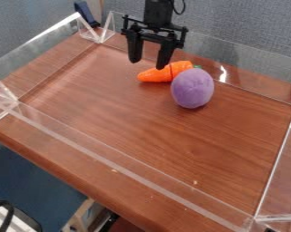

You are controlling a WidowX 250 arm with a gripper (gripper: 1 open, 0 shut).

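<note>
The black gripper (149, 56) hangs near the back of the tray, its two fingers spread apart with nothing seen between them, just above and behind an orange carrot (160, 73). The carrot lies on the wooden surface with its green top to the right. A round purple object (192, 89) sits just in front of the carrot's right part, partly hiding it or touching it; which cannot be told.
Clear low walls border the wooden tray floor (123, 149) on all sides. The front and left of the floor are clear. A dark blue object (86, 14) is at the back left, outside the walls.
</note>
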